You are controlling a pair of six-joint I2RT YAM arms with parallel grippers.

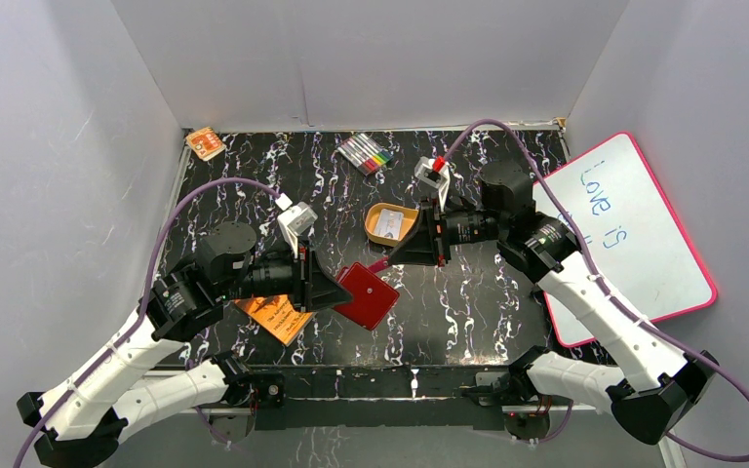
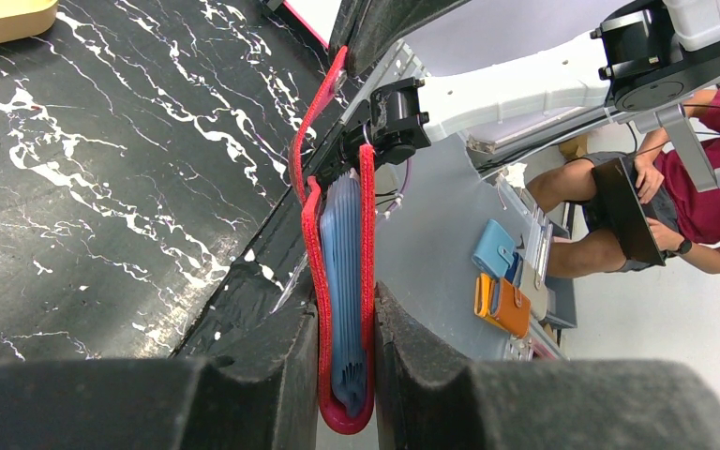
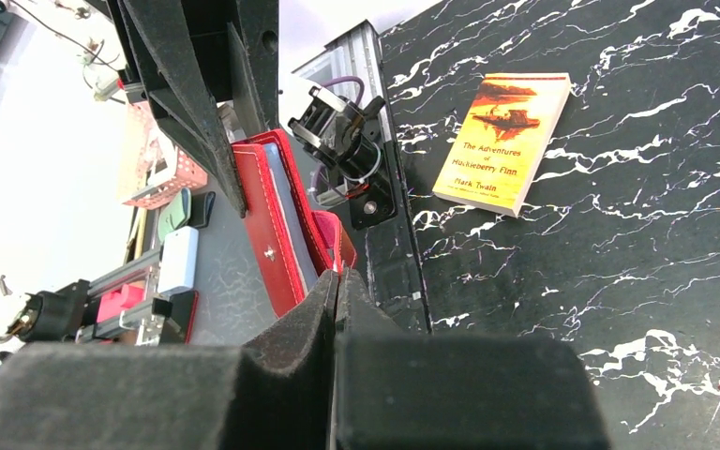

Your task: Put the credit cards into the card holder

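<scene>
My left gripper (image 1: 324, 292) is shut on the red card holder (image 1: 369, 297), held above the table; in the left wrist view its clear blue card sleeves (image 2: 345, 281) show between the red covers. My right gripper (image 1: 395, 258) is at the holder's upper red strap, its fingertips close together on it in the right wrist view; how far they are closed is hard to tell. A yellow-orange tray (image 1: 374, 214) behind the grippers holds pale cards (image 1: 388, 223).
An orange book (image 1: 278, 318) lies at front left, another (image 1: 206, 143) at back left. Markers (image 1: 364, 152) lie at the back. A whiteboard (image 1: 634, 234) fills the right side. Open table surface lies right of the holder.
</scene>
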